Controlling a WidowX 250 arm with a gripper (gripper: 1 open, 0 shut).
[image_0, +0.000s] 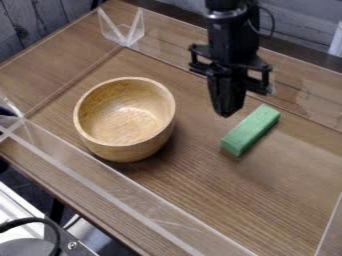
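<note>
My gripper (227, 103) hangs from the black arm at the top middle of the camera view, its narrow tip shut, with nothing visible between the fingers. It is above and left of a green block (250, 131), which lies on the wooden table, and right of a wide tan bowl (124, 140).
The wooden table (201, 210) is largely clear in front and to the right. Clear plastic pieces stand at the back left and along the left edge. A dark floor and a grey object show at the lower left corner.
</note>
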